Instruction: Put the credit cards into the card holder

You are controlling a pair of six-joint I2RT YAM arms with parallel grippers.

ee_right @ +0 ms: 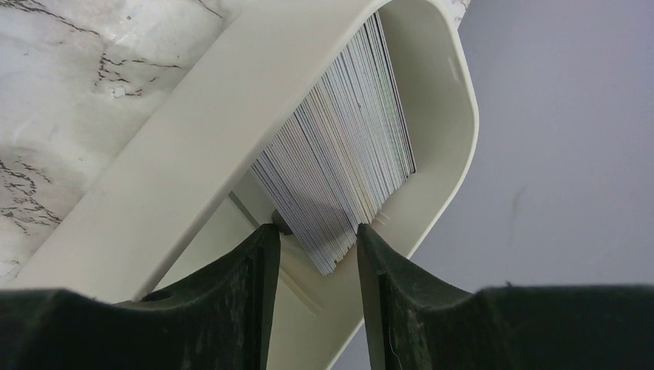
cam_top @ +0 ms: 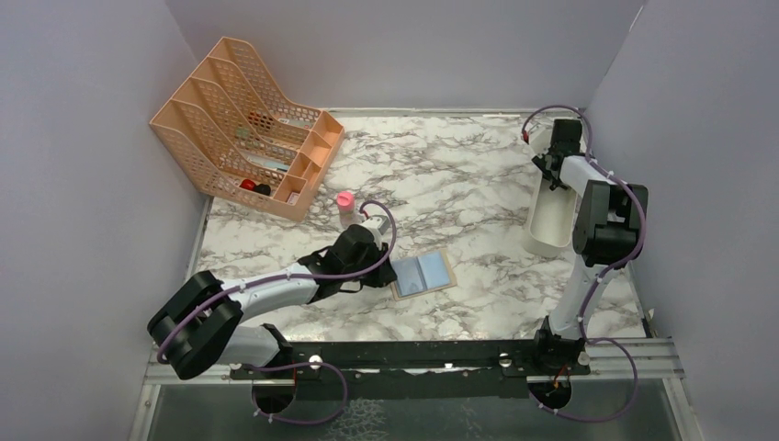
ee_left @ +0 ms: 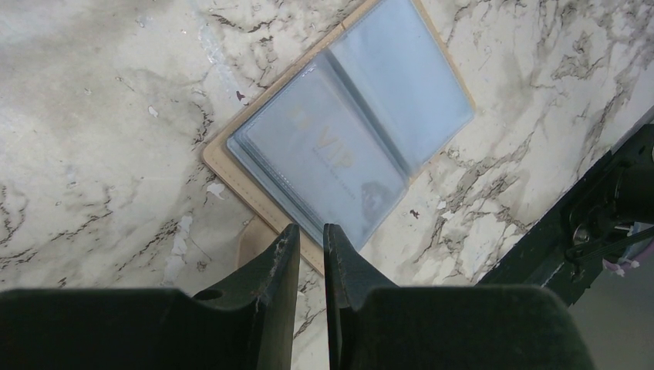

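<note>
In the left wrist view the card holder point(ee_left: 320, 146) lies open on the marble table, its clear bluish sleeves over a tan backing; faint "VIP" lettering shows in one sleeve. My left gripper is over the holder's near edge, partly open, with nothing between its fingers. A tight row of thin cards point(ee_right: 339, 139) stands on edge in the white tray point(ee_right: 439, 100). At the near end of this row, my right gripper is open. The row's near corner shows between its fingertips, which are not closed on any card. From above, my right gripper hides the cards.
A peach perforated organizer point(cam_top: 310, 179) with small items inside stands at the back left. Just behind my left gripper is a pink-capped bottle point(cam_top: 345, 204). The table's middle is clear; a grey wall point(cam_top: 707, 184) rises close beyond the tray.
</note>
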